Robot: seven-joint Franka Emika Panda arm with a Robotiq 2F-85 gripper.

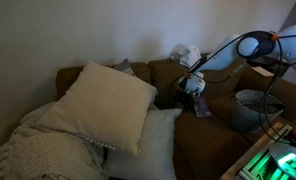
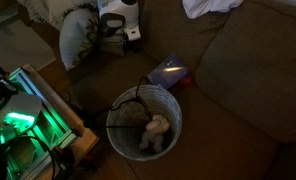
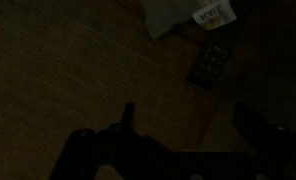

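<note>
My gripper is open above the brown couch, its two dark fingers apart with nothing visible between them. In the wrist view a black remote (image 3: pixel 210 62) lies ahead of the fingers, beside a grey cloth item with a white printed tag (image 3: pixel 215 13). That view is very dark. In exterior view 1 the gripper (image 1: pixel 186 98) is low over the couch seat near the backrest, left of a flat purplish item (image 1: pixel 201 107). The same purplish item (image 2: pixel 168 70) lies behind the basket in exterior view 2.
A woven basket (image 2: pixel 115 128) holding a pale plush toy (image 2: pixel 155 130) stands on the seat. Large pillows (image 1: pixel 103 105) and a knitted blanket (image 1: pixel 33 155) fill the left side. White cloth (image 1: pixel 190 54) hangs on the backrest. A green-lit base (image 1: pixel 278 160) is at the right.
</note>
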